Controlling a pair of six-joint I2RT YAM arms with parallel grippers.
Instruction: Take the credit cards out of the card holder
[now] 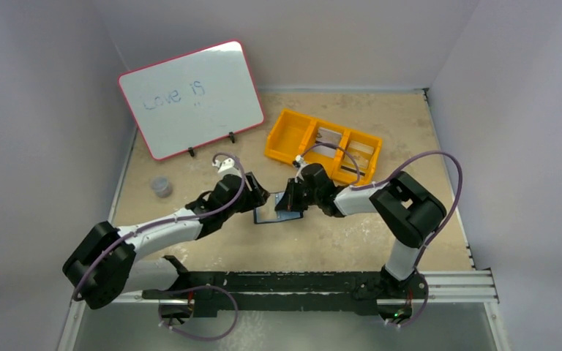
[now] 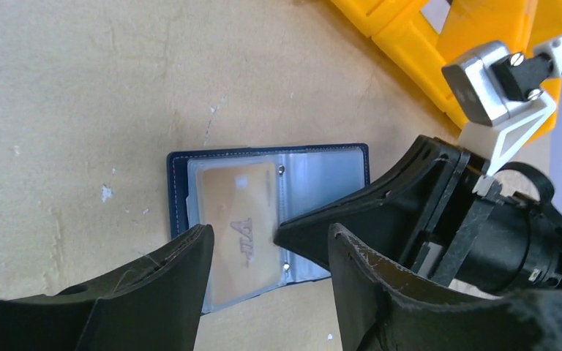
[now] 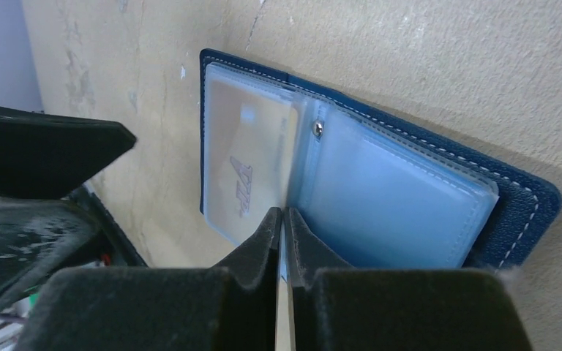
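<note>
A dark blue card holder (image 1: 265,215) lies open on the table, clear sleeves showing; its left stack (image 2: 233,190) holds pale cards with faint lettering. The right gripper (image 1: 287,205) is over the holder's middle, fingers shut at the inner edge of that stack (image 3: 247,157); whether they pinch a sleeve or card is hard to tell, as the tips hide it. My left gripper stands open just beside the holder, with nothing seen held between its fingers.
An orange divided bin (image 1: 287,135) stands behind the holder. A whiteboard (image 1: 190,110) lies at back left, a small clear cup (image 1: 161,186) at left. The table's front is clear.
</note>
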